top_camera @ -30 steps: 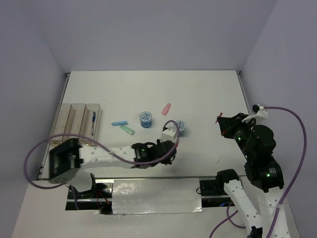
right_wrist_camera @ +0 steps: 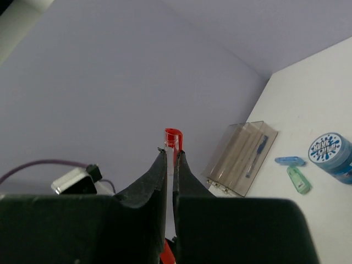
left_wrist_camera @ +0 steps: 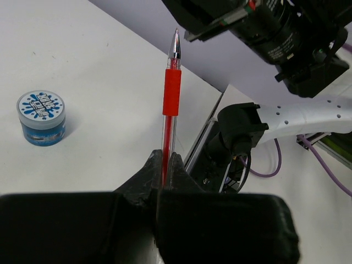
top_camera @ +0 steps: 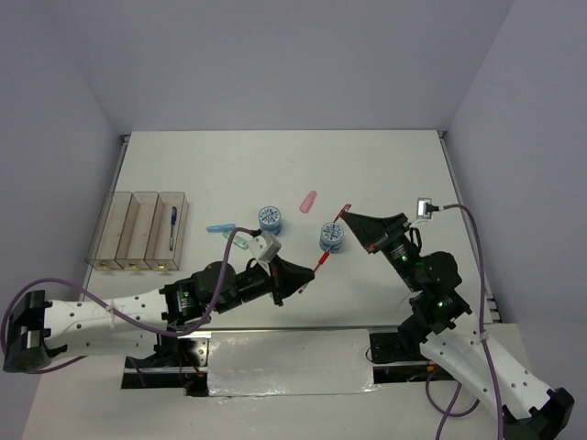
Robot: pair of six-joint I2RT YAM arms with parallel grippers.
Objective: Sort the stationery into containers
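Observation:
Upright in the left wrist view stands a red pen [left_wrist_camera: 171, 93], its metal writing tip bare, with my left gripper shut on its barrel. My right gripper is shut on a small clear-and-red pen cap [right_wrist_camera: 174, 137]. From above, the pen [top_camera: 323, 258] slants up and right toward the cap [top_camera: 344, 211]; the two are apart. The divided clear container [top_camera: 137, 198] stands at the left, a dark blue pen [top_camera: 172, 225] in its right compartment. Loose on the table are a pink item [top_camera: 308, 202], a blue item [top_camera: 220, 227] and a green item [top_camera: 240, 241].
One blue lidded jar [top_camera: 270, 218] stands mid-table. Another jar [top_camera: 331, 237] is close behind the held pen, between the two grippers. The back of the white table [top_camera: 229, 160] is clear.
My right arm has come in leftward with the cap, nearing the pen. The left arm moved left, with the pen tilting up to the right.

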